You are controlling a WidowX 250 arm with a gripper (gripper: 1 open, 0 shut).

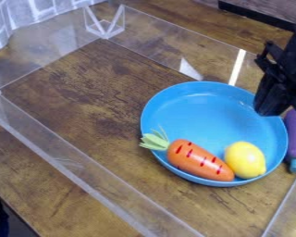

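Note:
A blue plate (200, 116) holds a toy carrot (200, 160) with pale green leaves and a yellow lemon (244, 158) on its front part. A purple eggplant (294, 143) lies just outside the plate's right edge. My black gripper (265, 104) is at the upper right, over the plate's back right rim, with its fingertips shut and nothing visible between them.
Clear plastic walls enclose the wooden surface (82, 97). The left part inside them is bare wood. A patterned white cloth shows at the top left corner.

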